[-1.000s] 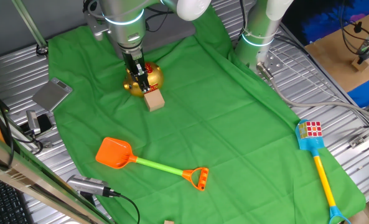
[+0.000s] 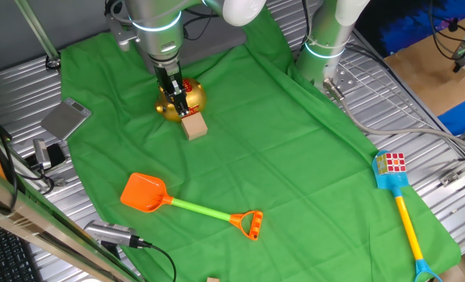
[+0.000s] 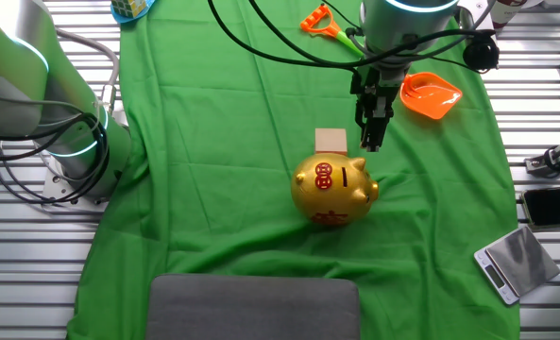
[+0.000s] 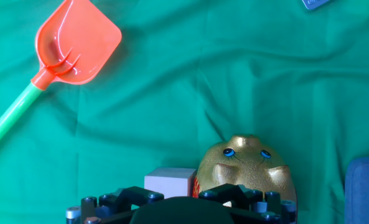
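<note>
My gripper points down in front of the gold piggy bank, its tip overlapping the edge of a tan block in exterior view 1. From the other side, the gripper appears beside the block and the gold pig, apart from both. In the wrist view, the two fingers stand spread at the bottom edge with a gap between them; the block and the pig's face show beyond. The gripper looks open, and I see nothing held.
An orange shovel with a green handle lies on the green cloth. A blue shovel carries a puzzle cube at the right. A scale lies at the left edge. The cloth's middle is clear.
</note>
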